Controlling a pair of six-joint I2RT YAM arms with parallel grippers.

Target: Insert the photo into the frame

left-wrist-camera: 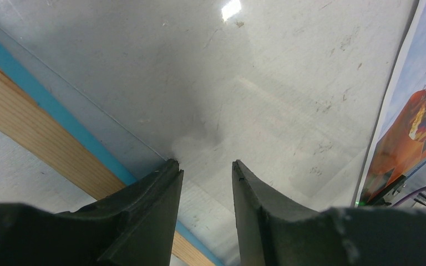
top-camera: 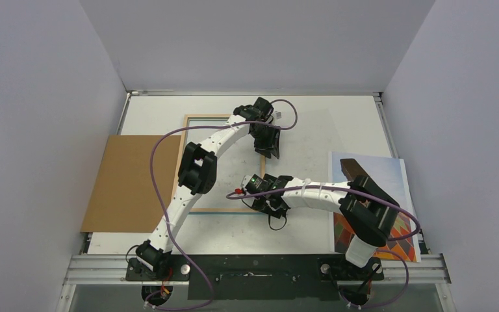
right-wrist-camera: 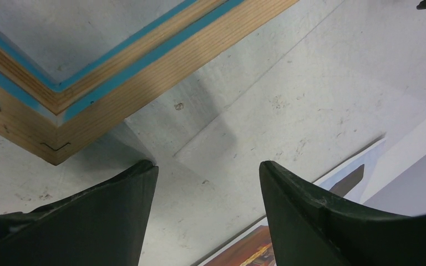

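Observation:
The wooden frame [top-camera: 217, 210] with blue edging lies flat on the white table, left of centre. In the top view the photo [top-camera: 399, 227] lies at the right, partly covered by the right arm. My left gripper hangs over the frame's right side; its fingers stand a narrow gap apart with only table at the tips. A frame rail [left-wrist-camera: 50, 138] runs behind its left finger, and whether they touch is hidden. Near the frame's lower right corner [right-wrist-camera: 58, 127], my right gripper is partly open over bare table, nothing between its fingers.
A brown board [top-camera: 127, 185] lies left of the frame, against its left side. Purple cables [top-camera: 159, 162] trail along both arms. Bare table lies between the frame and the photo, and behind the photo.

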